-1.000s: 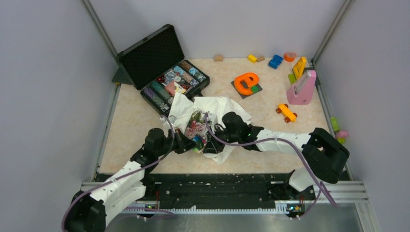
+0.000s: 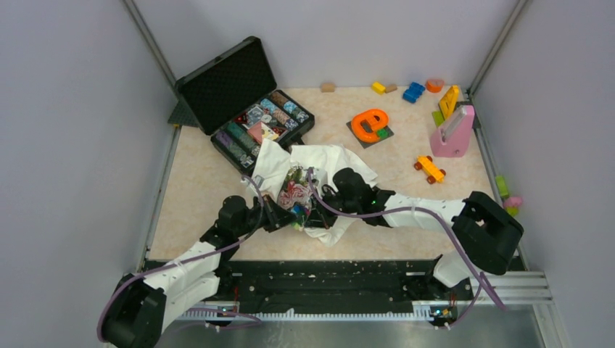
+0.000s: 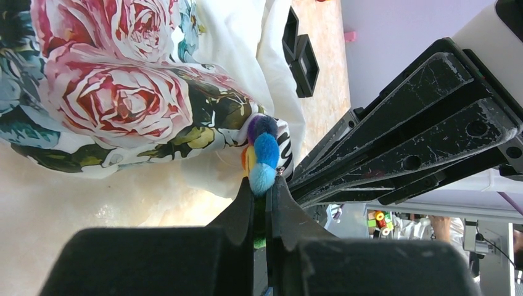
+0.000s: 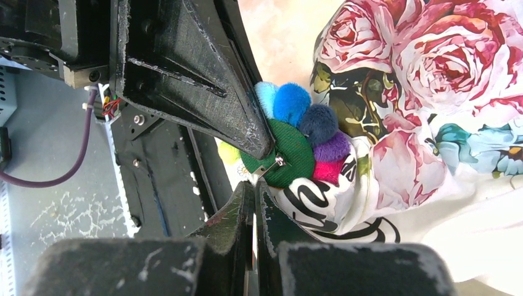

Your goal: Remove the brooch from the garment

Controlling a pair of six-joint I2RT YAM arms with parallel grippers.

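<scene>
A white garment [image 2: 330,158] with a rose print lies bunched at the table's front middle. On its printed edge sits the brooch [image 4: 290,150], a green felt disc ringed with coloured pompoms, with a metal clasp on its back. My left gripper is shut on the brooch, with pompoms showing above and below its fingertips. My right gripper is shut at the lower end of the metal clasp, beside the green disc; I cannot tell whether the clasp's tip is between its fingers or just touching them.
An open black case [image 2: 225,90] of small items stands at the back left. Toys, including an orange e-shaped one [image 2: 370,122], a pink stand [image 2: 448,145] and a yellow car [image 2: 429,169], lie on the right. The table at the left front is bare.
The left arm has shifted very slightly since a second ago, and the right gripper's head looks slightly changed in angle. The garment lies as before.
</scene>
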